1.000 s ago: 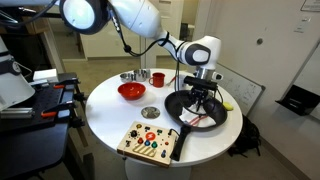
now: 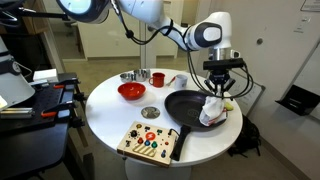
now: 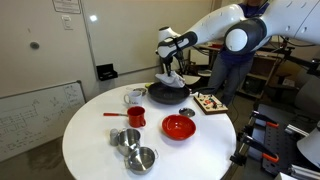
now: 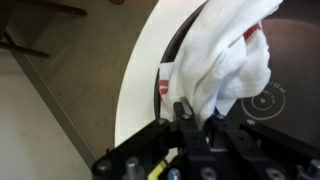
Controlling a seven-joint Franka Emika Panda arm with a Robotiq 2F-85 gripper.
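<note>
A white cloth (image 2: pixel 213 109) with red stripes hangs bunched over the right side of the black pan (image 2: pixel 183 103). My gripper (image 2: pixel 221 90) is above it, shut on the cloth's upper part. In exterior view 2 the cloth (image 3: pixel 171 80) drops from the gripper (image 3: pixel 167 64) toward the pan (image 3: pixel 160 94). Up close in the wrist view, folds of cloth (image 4: pixel 215 55) run into the gripper and cover part of the pan's rim. Whether the cloth's lower end touches the pan is hard to tell.
The pan's handle (image 2: pixel 180 143) points to the table's front, beside a wooden board with colored knobs (image 2: pixel 148 142). A red bowl (image 2: pixel 131 91), red mug (image 2: pixel 158 79) and metal bowls (image 3: pixel 142 159) stand farther off. Something yellow (image 2: pixel 229 104) lies by the pan, near the table's edge.
The gripper has moved right and the cloth, lying low in the pan before, is now drawn up into a hanging bunch near the pan's right rim.
</note>
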